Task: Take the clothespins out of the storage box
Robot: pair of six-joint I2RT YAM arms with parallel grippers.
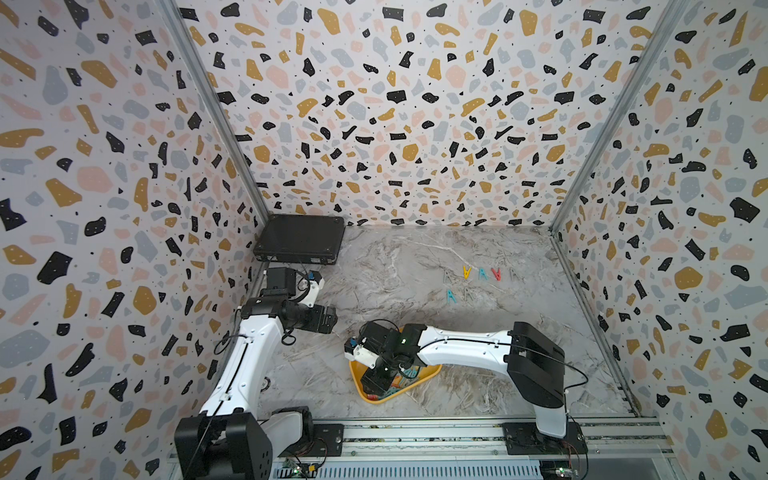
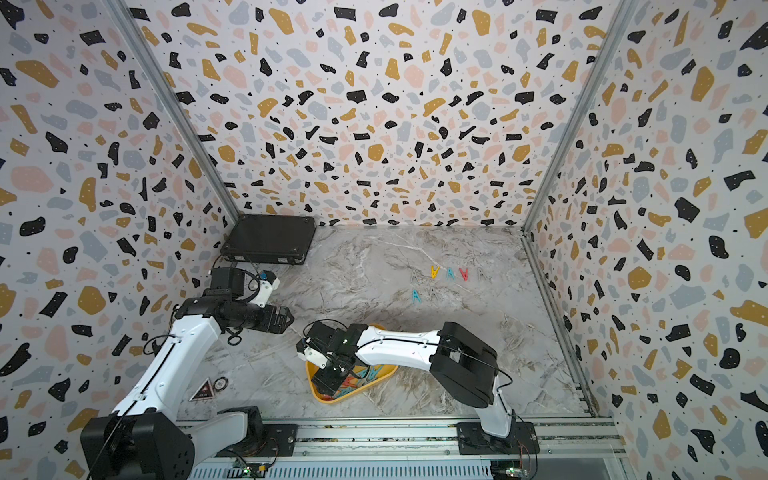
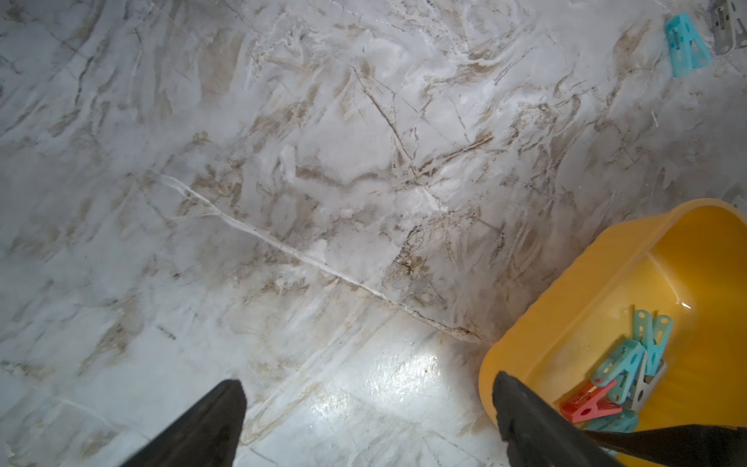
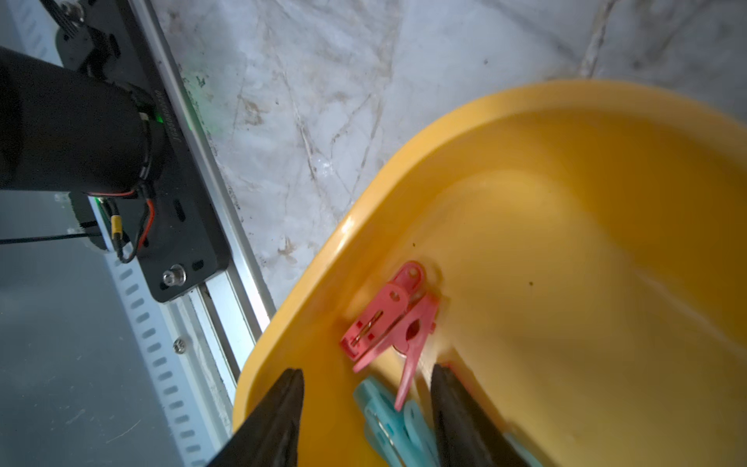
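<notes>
The yellow storage box (image 2: 382, 381) stands near the table's front edge and holds several red, teal and grey clothespins. My right gripper is over the box with its fingers open. Ahead of its fingertips a red clothespin (image 4: 393, 311) leans near the box wall, and teal clothespins (image 4: 393, 424) show in the gap between the fingers. The right arm covers much of the box in the top views. My left gripper is open above the bare table, left of the box, with nothing between its fingers.
Several clothespins lie out on the table at the right, among them a yellow one (image 1: 466, 272), a red one (image 1: 496, 273) and a teal one (image 1: 451, 295). A black case (image 1: 300, 238) stands at the back left. The middle of the table is clear.
</notes>
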